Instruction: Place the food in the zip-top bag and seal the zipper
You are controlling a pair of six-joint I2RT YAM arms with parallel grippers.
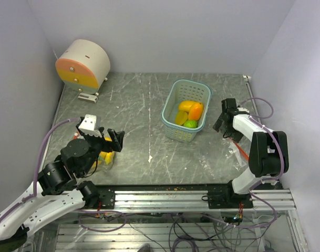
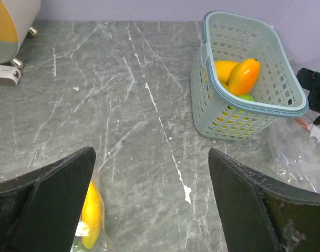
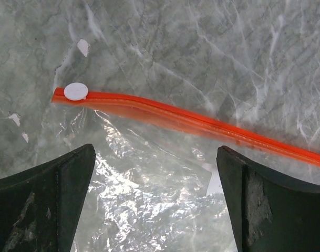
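A plastic basket (image 1: 178,131) holds yellow, orange and green toy foods (image 2: 245,75). A clear zip bag (image 3: 128,205) lies flat at the right, its red zipper strip (image 3: 186,118) ending in a white slider (image 3: 75,91). My right gripper is open just above that bag. My left gripper is open over the left of the table; below it a bag with yellow food (image 2: 90,215) lies, partly hidden by the gripper.
A rounded cream, orange and yellow container (image 1: 84,63) stands at the back left. The middle of the table is clear. Walls enclose the sides and back.
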